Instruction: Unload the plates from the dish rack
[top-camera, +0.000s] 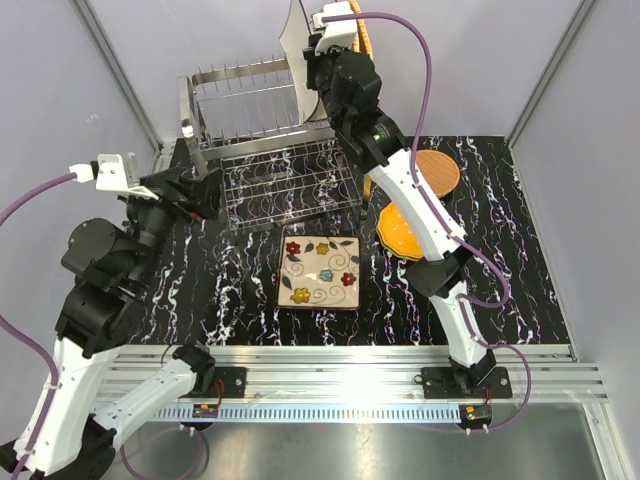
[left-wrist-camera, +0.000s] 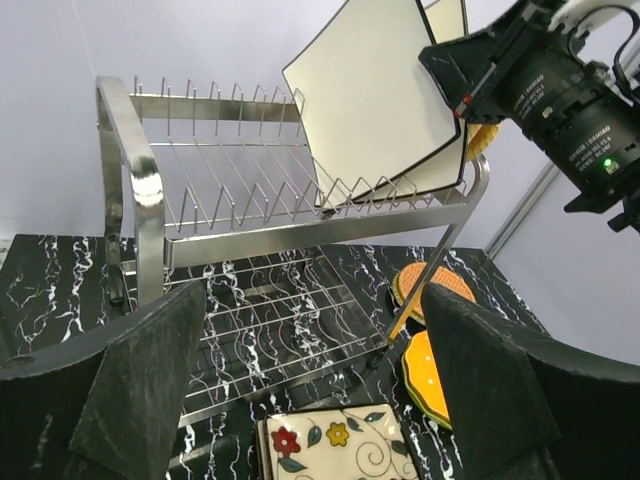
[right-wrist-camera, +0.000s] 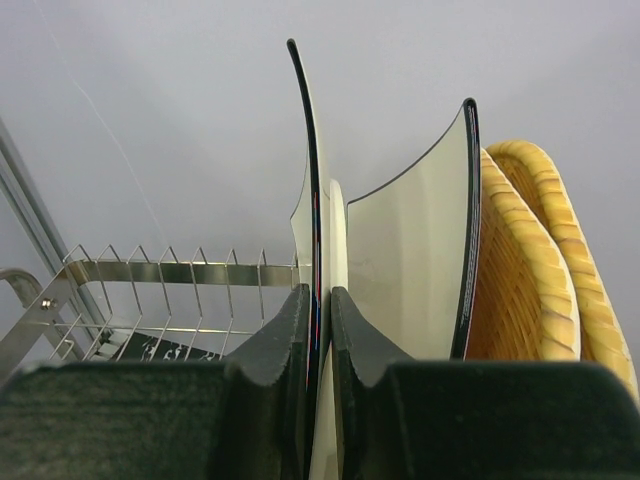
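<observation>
The metal dish rack (top-camera: 230, 152) holds upright square white plates (left-wrist-camera: 365, 100) in its top right part, with orange wicker-edged pieces (right-wrist-camera: 540, 260) behind them. My right gripper is shut on a white plate (right-wrist-camera: 320, 230) at the top of the rack; a second white plate (right-wrist-camera: 410, 250) stands just beside it. My left gripper (top-camera: 200, 200) is open at the left of the rack, level with its front, nothing between its fingers in the left wrist view.
A flowered square plate (top-camera: 318, 272) lies on the dark counter in front of the rack. A yellow plate (top-camera: 398, 235) and a round orange piece (top-camera: 437, 170) lie to the right. The counter's left side is clear.
</observation>
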